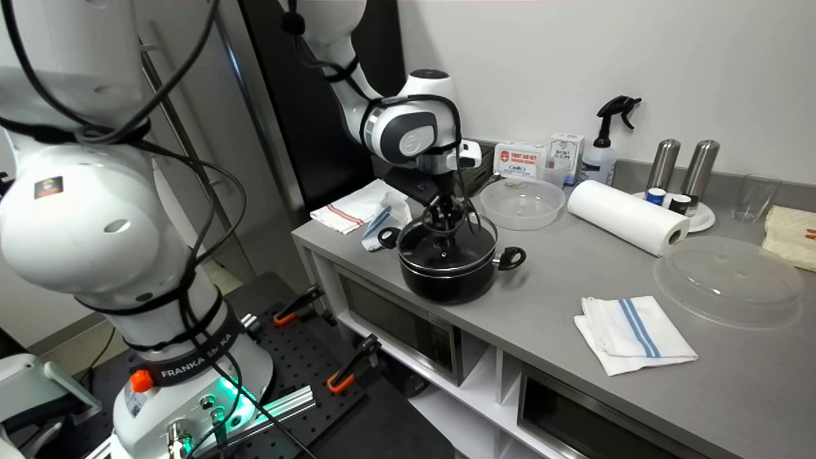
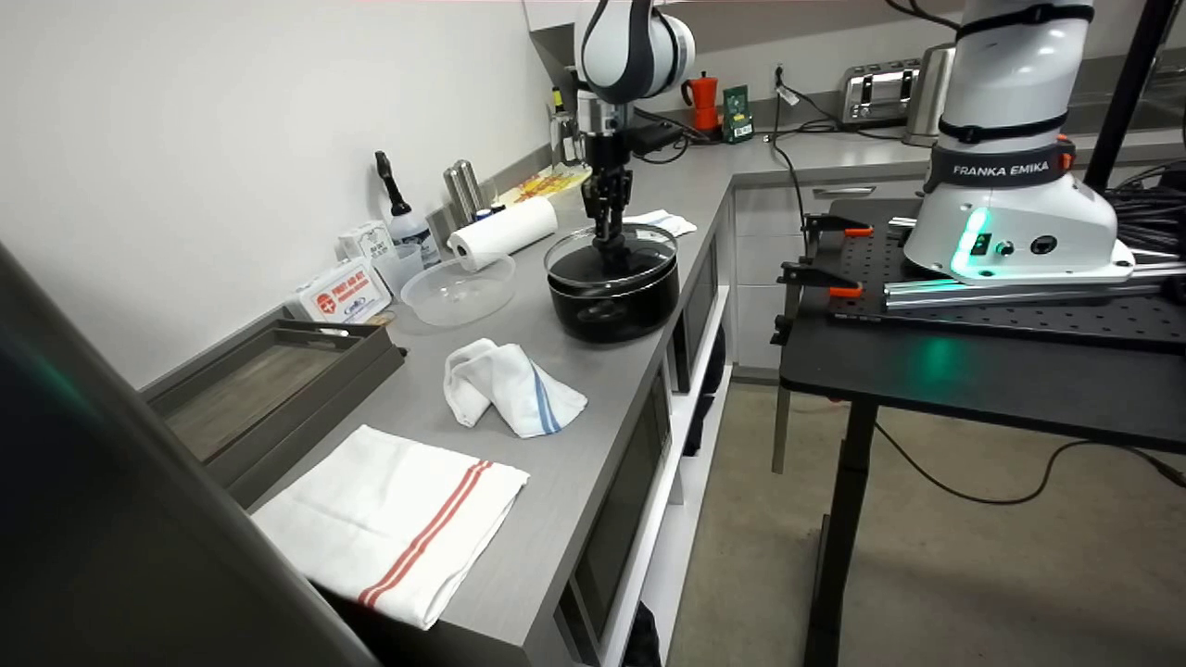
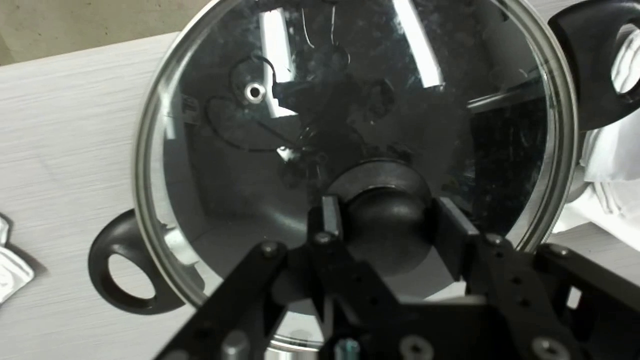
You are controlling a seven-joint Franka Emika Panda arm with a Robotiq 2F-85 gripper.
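A black pot (image 1: 449,284) with two side handles stands near the counter's front edge. Its round glass lid (image 3: 240,174) with a metal rim lies over the pot's mouth, close to level. In the wrist view the lid's black knob (image 3: 387,225) sits between the two fingers, and my gripper is shut on it. From the second exterior view, the gripper (image 2: 608,239) points straight down at the middle of the lid (image 2: 639,261). Whether the rim is fully seated all round cannot be told.
A clear plastic bowl (image 1: 523,203) is behind the pot, with a paper towel roll (image 1: 627,217) to its right. White towels (image 2: 513,387) and a grey tray (image 2: 278,383) lie on the other side. The counter right of the pot is mostly free.
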